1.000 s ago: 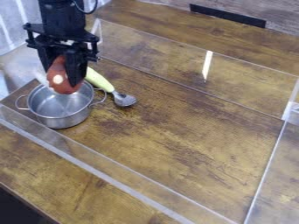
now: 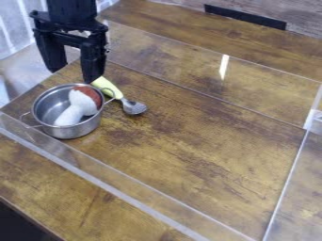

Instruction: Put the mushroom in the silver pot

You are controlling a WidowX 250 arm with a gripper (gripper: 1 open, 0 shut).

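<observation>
The mushroom (image 2: 78, 108), with a white stem and a red cap, lies inside the silver pot (image 2: 53, 131), its cap toward the far right of the pot. My gripper (image 2: 73, 77) hangs just above and behind the pot, apart from the mushroom. Its black fingers point downward, and I see nothing held between them. The black fingertips stand well apart.
Right beside the pot lies a spoon (image 2: 132, 106) with a yellow-green handle, partly behind the pot's rim. A clear edge strip runs along the near left side of the table. The wooden table (image 2: 189, 132) is bare across the middle and right.
The mushroom was held in the gripper above the pot a second ago; now it lies in the pot. The gripper no longer has it.
</observation>
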